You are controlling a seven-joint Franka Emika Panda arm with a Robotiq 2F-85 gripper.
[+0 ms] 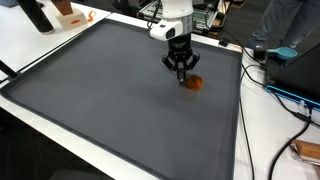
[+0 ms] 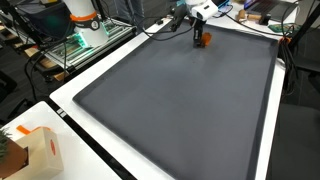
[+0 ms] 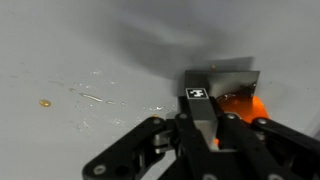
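Observation:
In the wrist view, my gripper is shut, and a flat, shiny metallic plate (image 3: 235, 83) shows at its fingertips. An orange object (image 3: 247, 108) lies directly against that plate, partly hidden by the gripper; whether the two are one piece I cannot tell. From the first exterior view, the gripper (image 1: 182, 74) points down close to the grey tabletop, the orange object (image 1: 193, 83) right beside its tip. The second exterior view has the orange object (image 2: 206, 40) near the far edge of the table, next to the gripper (image 2: 197, 39).
Most of the grey table (image 1: 110, 95) is bare. A few small specks and a brown spot (image 3: 45, 103) mark its surface near the gripper. Blue and black cables (image 1: 270, 85) run beyond the table's right edge.

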